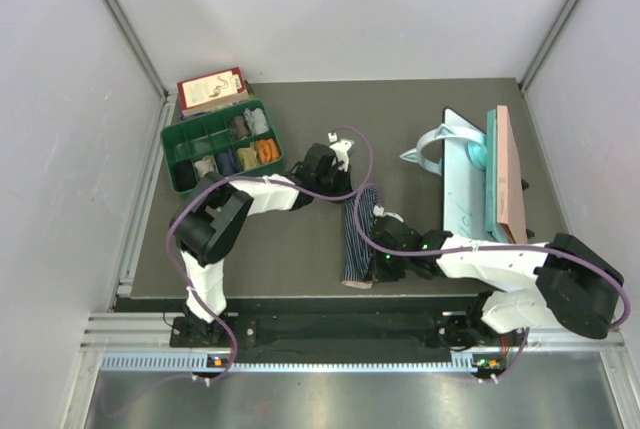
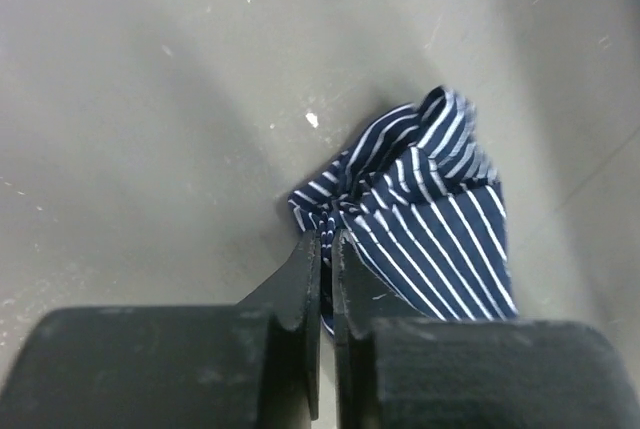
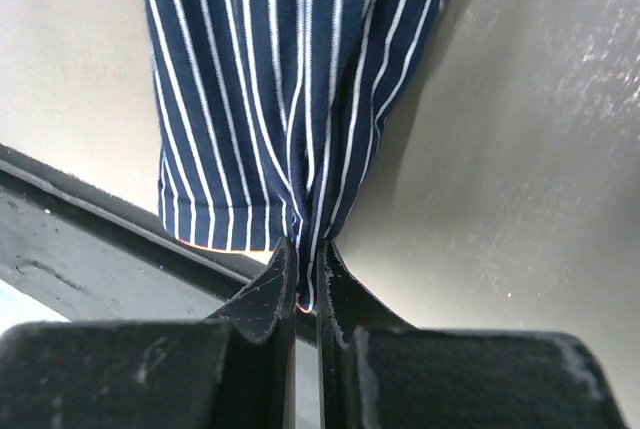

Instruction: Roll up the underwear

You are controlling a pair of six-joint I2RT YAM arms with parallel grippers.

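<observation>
A navy, white-striped pair of underwear (image 1: 358,239) lies lengthwise on the grey table between the two arms. My left gripper (image 1: 346,194) holds its far end; in the left wrist view that end is bunched and crumpled at the closed fingertips (image 2: 325,239). My right gripper (image 1: 372,274) grips the near end close to the table's front edge. In the right wrist view the fabric (image 3: 210,129) gathers into lengthwise folds where it enters the shut fingers (image 3: 310,259), with a flatter panel to the left.
A green divided box (image 1: 190,129) with rolled cloths stands at the back left, boxes (image 1: 210,89) behind it. A white board (image 1: 460,189), upright panels (image 1: 510,179) and a light-blue cat-ear object (image 1: 428,144) occupy the right. The table's back middle is clear.
</observation>
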